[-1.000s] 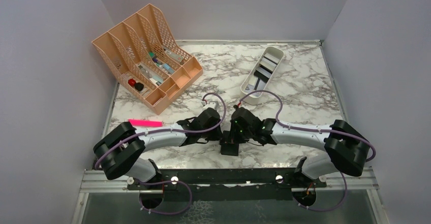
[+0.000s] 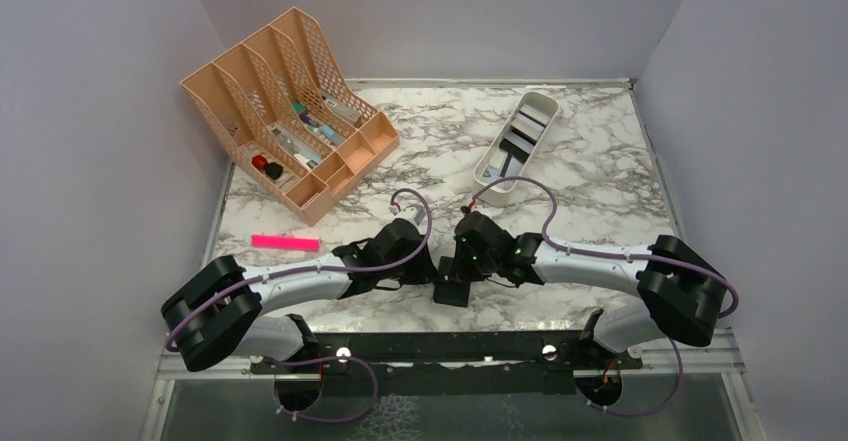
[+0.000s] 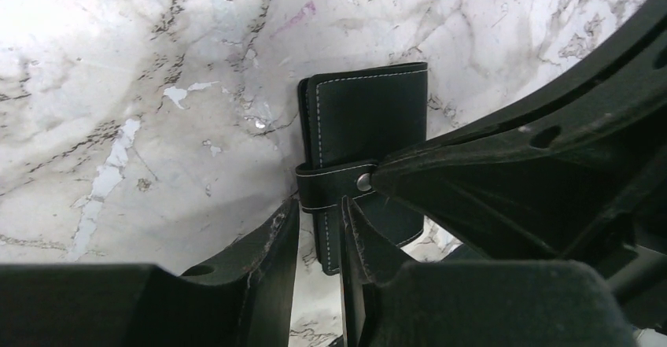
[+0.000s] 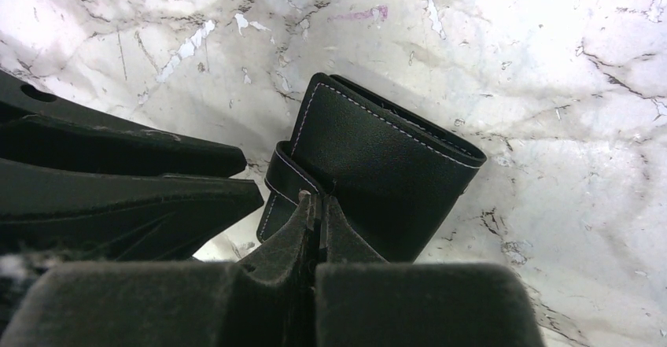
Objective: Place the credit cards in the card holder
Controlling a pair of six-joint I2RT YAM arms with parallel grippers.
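The black card holder point(image 2: 452, 295) lies folded on the marble table, between the two arms. Its strap point(image 3: 330, 187) wraps over the left edge and ends at a metal snap point(image 3: 363, 182). My left gripper is open by a narrow gap at that edge, over the strap's side, with no card between its fingers. From the other side my right gripper is shut, its tips against the strap's end by the snap; whether any strap is pinched there is hidden. I cannot make out any credit card for certain.
A long white bin point(image 2: 487, 187) with dark and pale flat items stands back right. Back left is a tan organizer point(image 2: 313, 208) holding small objects. A pink bar point(image 2: 285, 243) lies behind the left arm. The table's middle back is clear.
The left arm has drawn back slightly to the left and toward the front edge. The right arm and the card holder look the same.
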